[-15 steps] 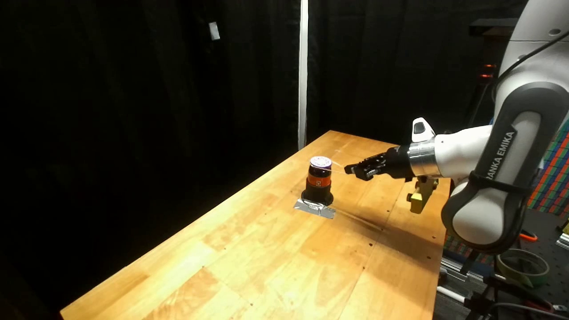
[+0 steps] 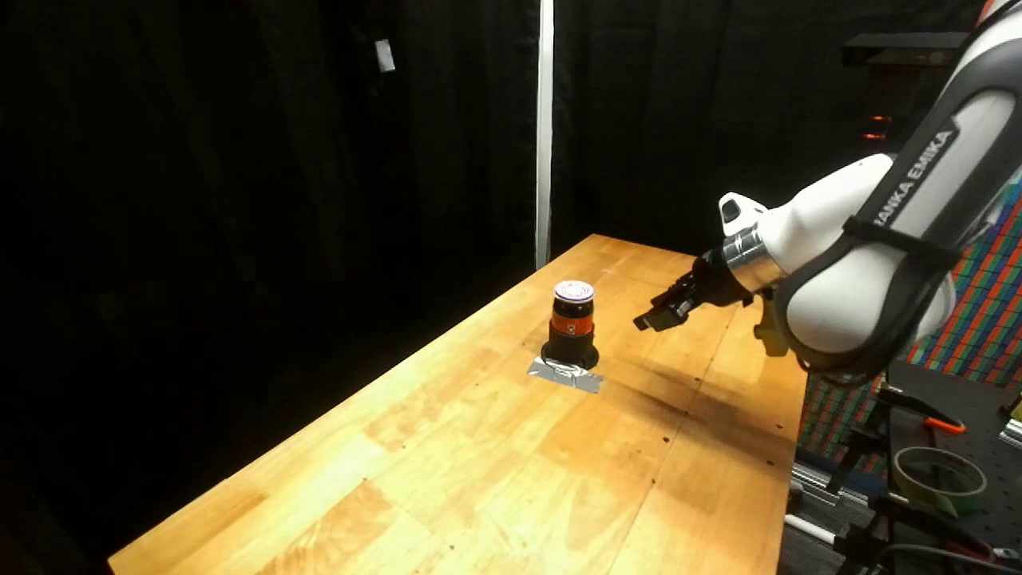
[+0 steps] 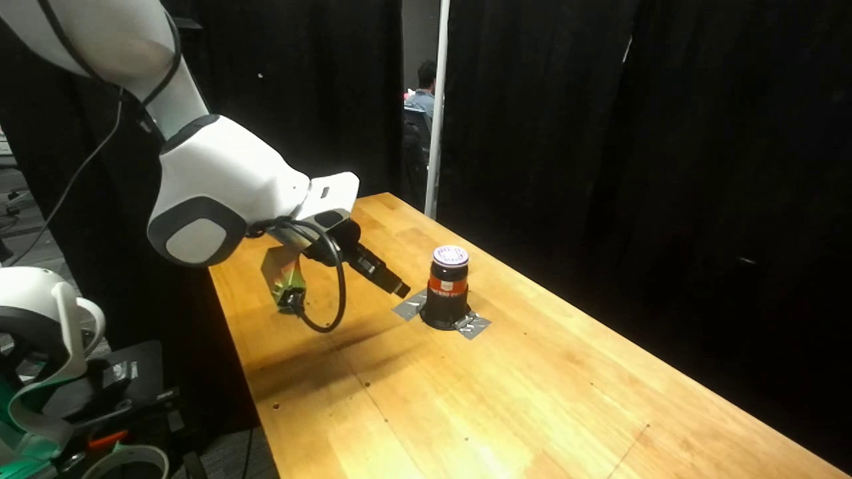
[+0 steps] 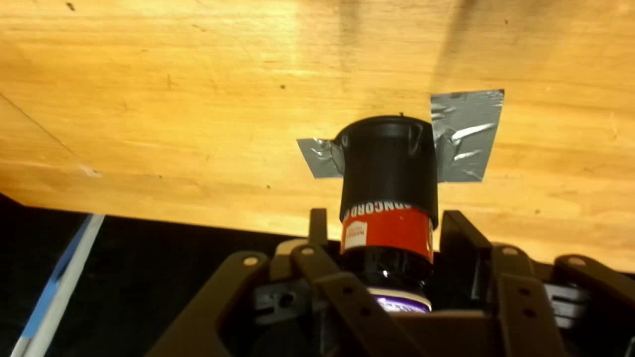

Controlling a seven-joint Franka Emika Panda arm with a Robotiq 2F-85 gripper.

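A dark jar (image 2: pixel 572 324) with a red-orange label and a pale lid stands upright in a black holder (image 3: pixel 444 308), which grey tape (image 4: pixel 467 134) fastens to the table. Beside the jar, my gripper (image 2: pixel 654 321) points at a downward slant, clear of it in both exterior views. In the wrist view the jar (image 4: pixel 388 229) appears in the gap between my two fingers, with nothing gripped. The fingers stand apart. The lid (image 4: pixel 402 301) is partly covered by the gripper's parts there.
The wooden table (image 2: pixel 460 460) is bare apart from the holder and jar. Its far edge runs close behind the jar, with dark curtains beyond. Outside the table's near side lie a tape roll (image 2: pixel 939 476) and other gear.
The gripper has drawn back slightly from the jar and tipped downward, and the arm's elbow and wrist have shifted. The jar's lid sits slightly differently; the holder has stayed put.
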